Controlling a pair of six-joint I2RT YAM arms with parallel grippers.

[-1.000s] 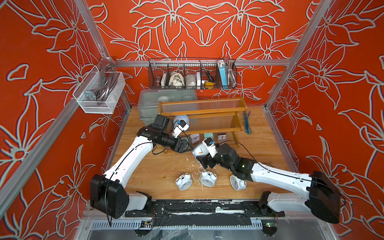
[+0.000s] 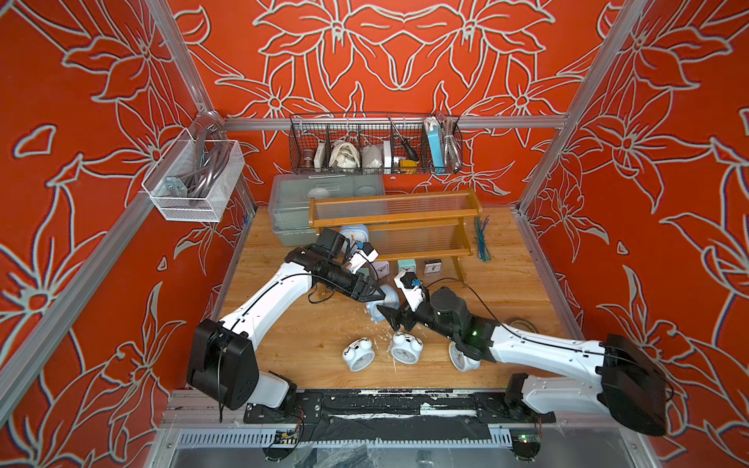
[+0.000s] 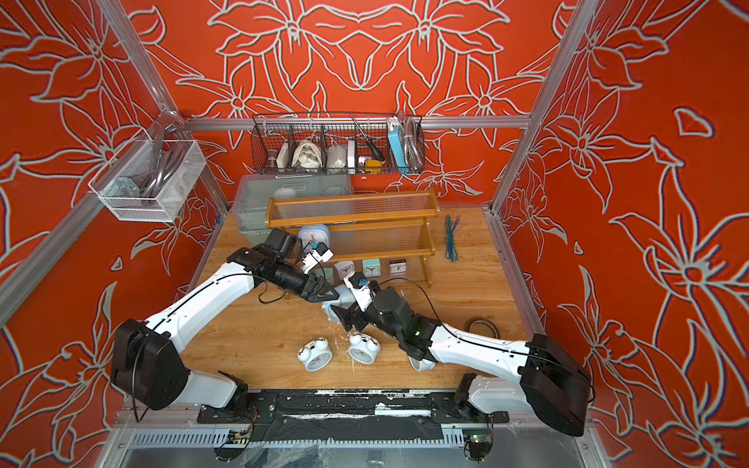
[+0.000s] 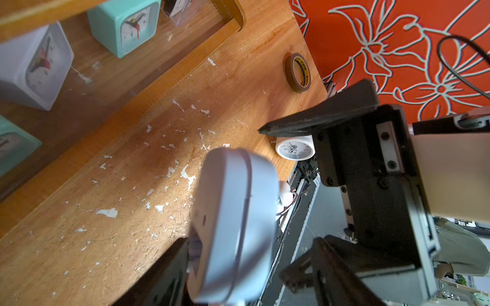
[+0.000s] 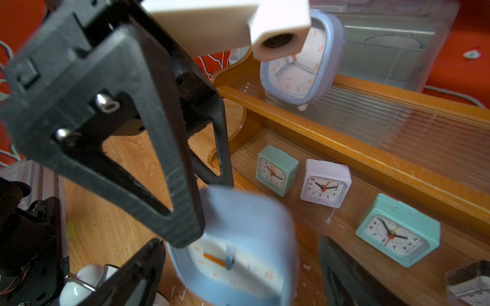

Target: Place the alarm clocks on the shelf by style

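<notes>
A light-blue clock [image 4: 232, 224] is between my grippers, low in front of the shelf, blurred in both wrist views. My left gripper [image 2: 366, 295] is at its left, my right gripper [image 2: 394, 316] at its right; I cannot tell which is closed on it. Another blue clock [image 5: 288, 76] stands on the middle tier. On the bottom tier sit small teal [image 5: 395, 232], lilac [image 5: 326, 183] and dark [image 2: 433, 266] clocks. White twin-bell clocks [image 2: 359, 357] [image 2: 405, 351] and a third white clock [image 2: 462, 358] lie at the front.
The wooden shelf [image 2: 398, 218] stands at the back, beside a clear bin [image 2: 296, 202]. A tape roll [image 4: 297, 72] lies at the right and a bundle of cables [image 2: 481, 238] at the back right.
My left gripper has moved right and down toward the blue clock. The clock appears turned and slightly lower; the right gripper has shifted slightly.
</notes>
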